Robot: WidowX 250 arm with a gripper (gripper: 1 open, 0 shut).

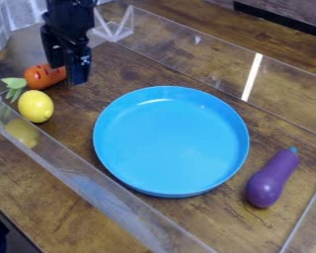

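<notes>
My gripper (68, 61) is at the upper left, pointing down just above and right of an orange carrot (44, 77) with green leaves. It is turned so that the gap between its fingers is hard to see. A yellow lemon (36, 106) lies in front of the carrot. A large blue plate (170, 138) sits in the middle, and a purple eggplant (272, 178) lies at the lower right.
A clear plastic wall (82, 183) runs along the near left, and more clear edging crosses the back and right. The wooden floor (161, 59) behind the plate is bare.
</notes>
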